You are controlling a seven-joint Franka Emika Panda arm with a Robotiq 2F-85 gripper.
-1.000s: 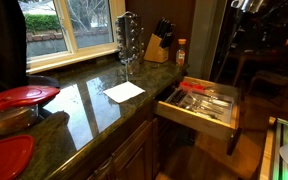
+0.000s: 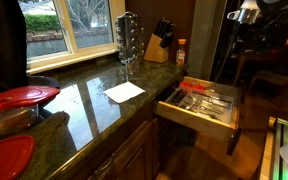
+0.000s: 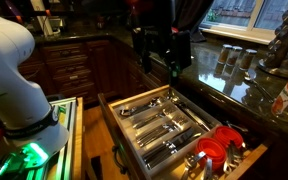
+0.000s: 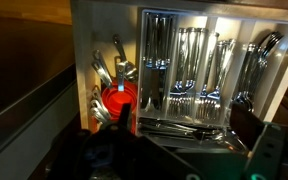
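Observation:
A wooden drawer (image 2: 200,118) stands pulled out below the counter, holding a cutlery tray (image 4: 136,90). Knives (image 4: 156,60), forks (image 4: 187,72) and spoons (image 4: 256,65) lie in its lengthwise compartments, more utensils (image 4: 179,129) in a crosswise one. Small utensils and a red round item (image 4: 116,98) lie at the left in the wrist view. My gripper hangs over the drawer, its dark fingers (image 4: 246,122) spread wide, with no object seen held between them. In exterior view 2 the black gripper body (image 3: 164,45) is above the tray; its fingertips are hard to make out there.
The dark counter (image 2: 84,110) carries a white sheet (image 2: 124,92), a knife block (image 2: 158,47), a bottle (image 2: 181,52) and a red-lidded bowl (image 2: 24,97). Red measuring cups (image 3: 216,145) sit in the drawer's near right part. The drawer's wooden sides bound the space.
At the top right of exterior view 1, the visible part of my arm sits slightly differently and a little lower than before. The drawer and counter items have not moved.

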